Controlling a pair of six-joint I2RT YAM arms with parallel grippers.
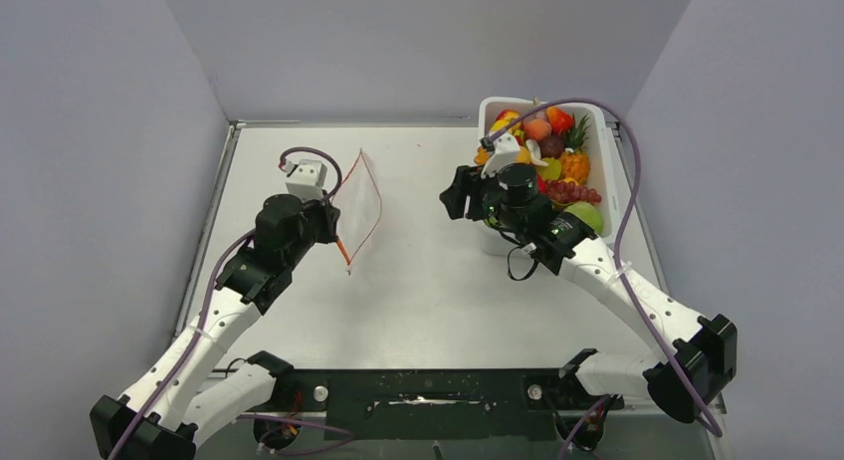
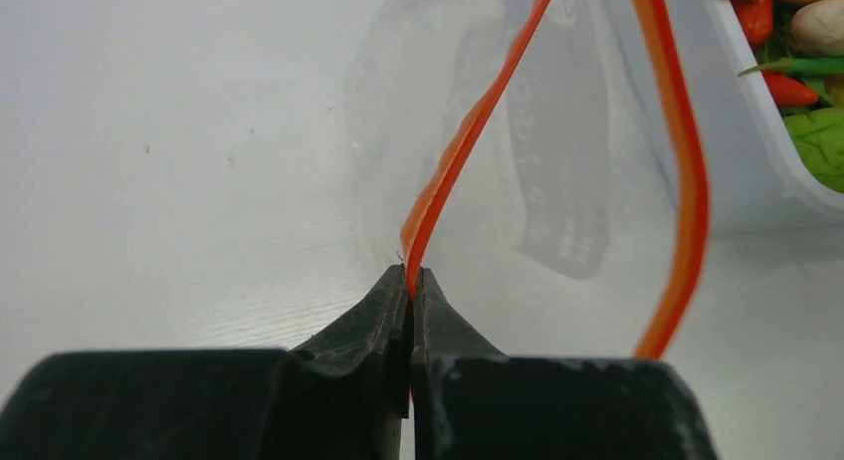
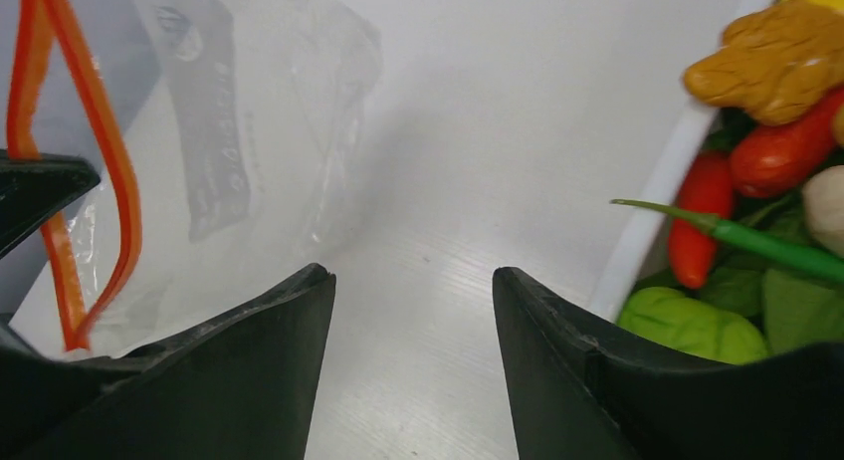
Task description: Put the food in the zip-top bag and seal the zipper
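A clear zip top bag (image 1: 361, 203) with an orange-red zipper rim hangs from my left gripper (image 1: 336, 221), its mouth spread apart. In the left wrist view the fingers (image 2: 383, 316) are shut on one side of the orange rim (image 2: 453, 171). The far side of that rim curves away freely. My right gripper stands open to the right of the bag, with nothing between its fingers. The bag (image 3: 269, 102) looks empty. Toy food (image 1: 552, 146) fills a white bin on the right; a green chili (image 3: 766, 243) lies across its edge.
The white bin (image 1: 609, 216) stands at the table's back right, partly under my right arm. The white table (image 1: 388, 331) is clear in the middle and front. Grey walls close in the back and sides.
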